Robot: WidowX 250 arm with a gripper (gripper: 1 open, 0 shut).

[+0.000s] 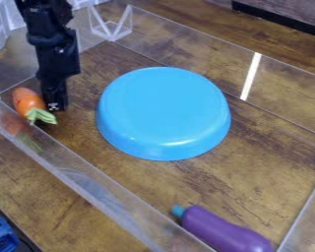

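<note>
My black gripper (52,103) reaches down at the left, low beside an orange toy carrot (29,102) with pale green leaves, which lies near the clear wall. The fingertips are at the carrot's right side; whether anything is between them is hard to see. A blue upturned bowl or plate (164,110) sits in the middle, and a purple toy eggplant (226,230) lies at the lower right.
Clear plastic walls (107,202) bound the wooden floor (147,182). Bare floor lies below and behind the blue object. A blue item (0,236) shows outside at the lower left.
</note>
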